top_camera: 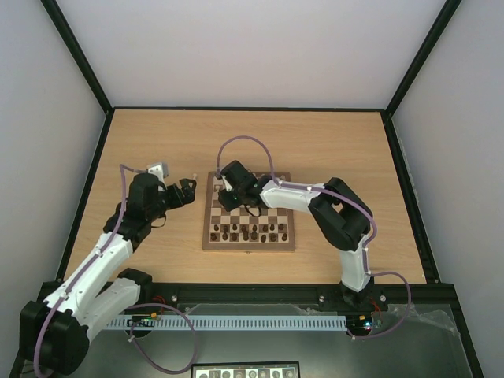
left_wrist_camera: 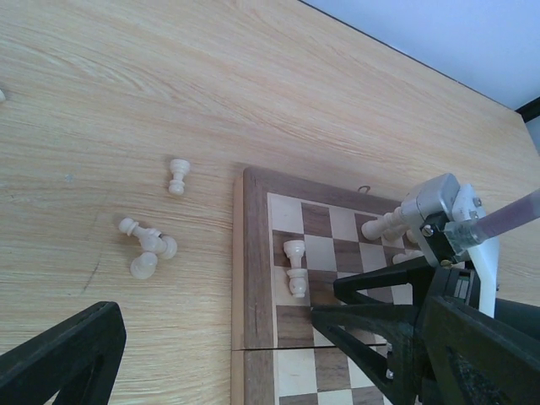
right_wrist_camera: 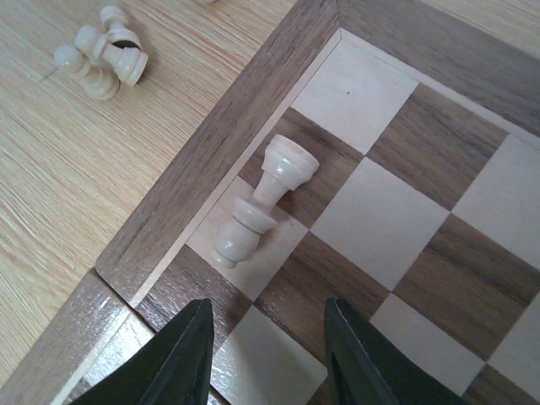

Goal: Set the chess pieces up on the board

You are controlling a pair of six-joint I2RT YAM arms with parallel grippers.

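Observation:
A white chess piece (right_wrist_camera: 266, 202) lies on its side on the chessboard (top_camera: 248, 245), near the board's left edge and far left corner. Just short of it my right gripper stands open, its fingers apart with only board squares between them. Over the table left of the board, my left gripper (top_camera: 189, 189) stands open; the left wrist view has its fingers (left_wrist_camera: 67, 359) wide apart. A loose white pawn (left_wrist_camera: 178, 175) and a small cluster of white pieces (left_wrist_camera: 149, 245) lie on the table beside the board. Dark pieces (top_camera: 245, 234) fill the board's near rows.
More white pieces (left_wrist_camera: 384, 224) are at the board's far side, partly hidden by the right arm (left_wrist_camera: 456, 287). That arm spans the board's middle and right. The table (top_camera: 339, 150) is clear behind and right of the board. A printed sheet (top_camera: 246, 371) lies at the front.

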